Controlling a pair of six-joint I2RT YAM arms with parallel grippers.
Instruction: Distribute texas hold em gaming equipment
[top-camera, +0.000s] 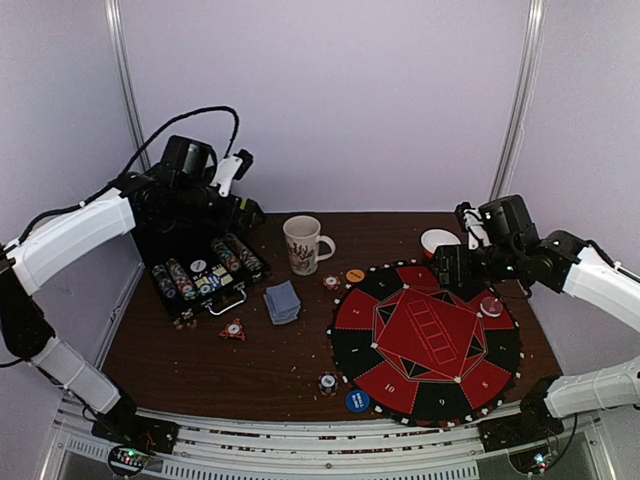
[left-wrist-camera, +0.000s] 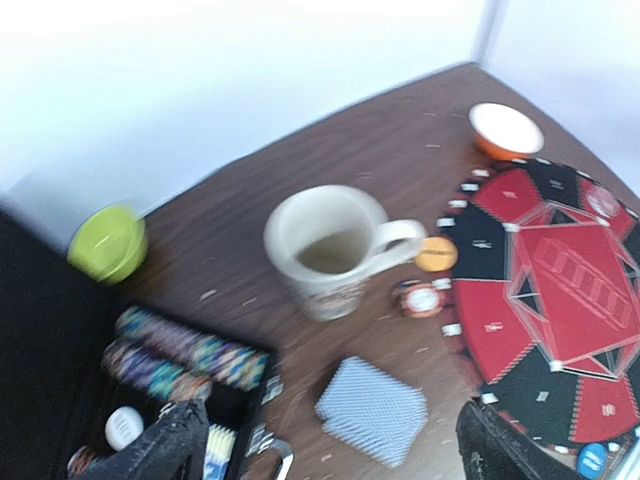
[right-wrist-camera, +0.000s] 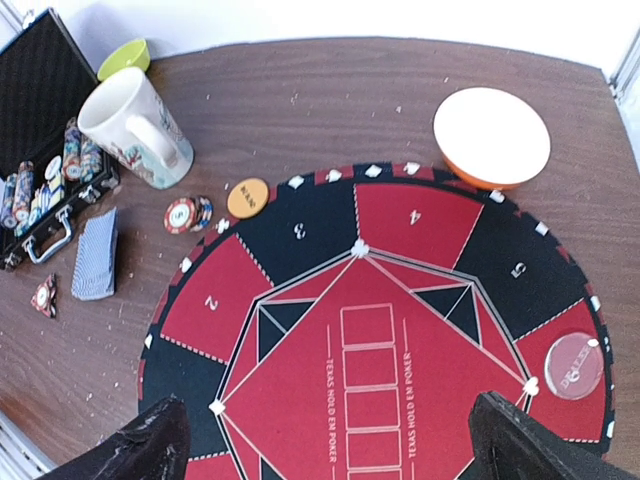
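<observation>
My left gripper (top-camera: 245, 212) is raised over the back of the chip case, its fingers spread and nothing between them in the left wrist view. The open black case (top-camera: 210, 278) holds rows of chips (top-camera: 228, 256). A red-and-white chip stack (right-wrist-camera: 182, 214) stands beside the round mat's edge, next to an orange disc (right-wrist-camera: 248, 198). Blue-backed cards (top-camera: 282, 302) lie in front of the mug. Above the far part of the red-and-black mat (top-camera: 430, 325), my right gripper (top-camera: 450, 266) hangs open and empty. A clear dealer disc (right-wrist-camera: 575, 366) rests on the mat's right side.
A white mug (top-camera: 303, 245) stands between case and mat. Behind the mat is a white-orange bowl (right-wrist-camera: 492, 140); a green bowl (left-wrist-camera: 108, 243) sits behind the case. Red chips (top-camera: 232, 330), a dark chip stack (top-camera: 327, 383) and a blue disc (top-camera: 357, 401) lie in front.
</observation>
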